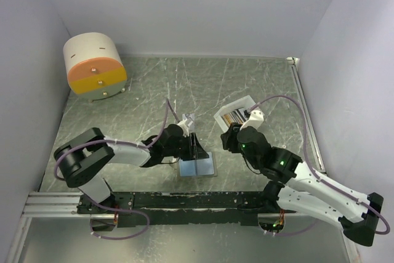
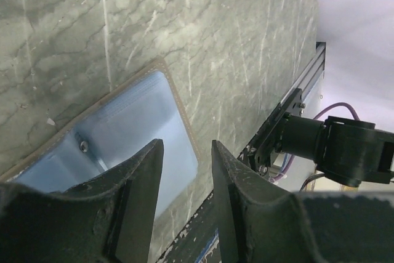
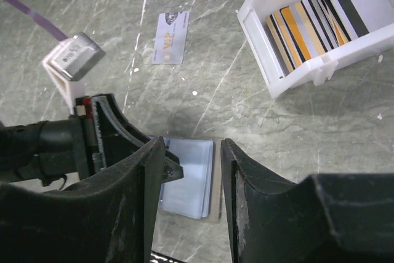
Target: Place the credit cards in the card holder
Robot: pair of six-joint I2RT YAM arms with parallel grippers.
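Observation:
A silver VIP card (image 3: 170, 37) lies flat on the marble table, left of a white tray of striped cards (image 3: 308, 26) in the right wrist view. A blue card holder (image 2: 148, 109) with a tan edge lies below my left gripper, whose fingers stand apart over it, nothing seen between them. My right gripper also has its fingers apart, empty, hanging right of the holder and below the tray in the top view.
A round-topped cabinet with coloured drawers (image 1: 96, 75) stands at the back left. The middle back of the table (image 1: 184, 78) is clear. Pale walls close in the workspace.

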